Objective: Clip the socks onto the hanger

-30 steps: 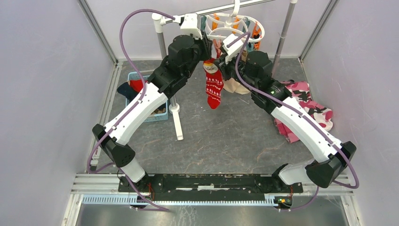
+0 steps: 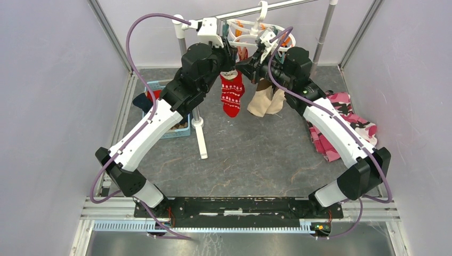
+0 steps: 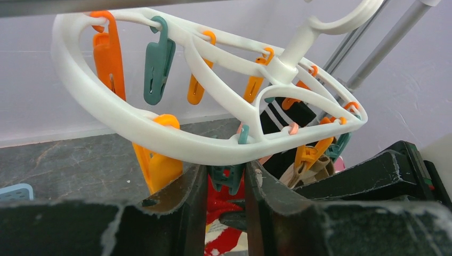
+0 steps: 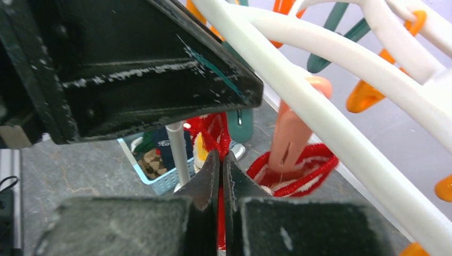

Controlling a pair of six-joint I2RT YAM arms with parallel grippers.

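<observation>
The red patterned sock [image 2: 232, 95] hangs below the white hanger [image 3: 186, 146]. In the left wrist view, my left gripper is shut on a green clip [image 3: 226, 180] at the hanger's rim. My right gripper is shut, with the red sock's cloth [image 4: 217, 130] pinched at its fingertips. Beside it, a pink clip [image 4: 288, 141] overlaps the other side of the sock's opening. The sock's raised corner reaches up close to the green clip, partly behind my left gripper's dark finger [image 4: 160, 80]; whether it sits inside that clip I cannot tell.
Beige socks [image 2: 266, 101] hang from the hanger's right side. Orange clips [image 3: 109, 61] and green ones line the rim. A blue basket [image 2: 176, 133] with clothes stands at left, and pink patterned cloth [image 2: 346, 117] lies at right. Both grippers are very close together.
Both arms have shifted slightly left. The red sock has swung left with them, and the hanger has shifted left and tilted. More of the beige socks shows.
</observation>
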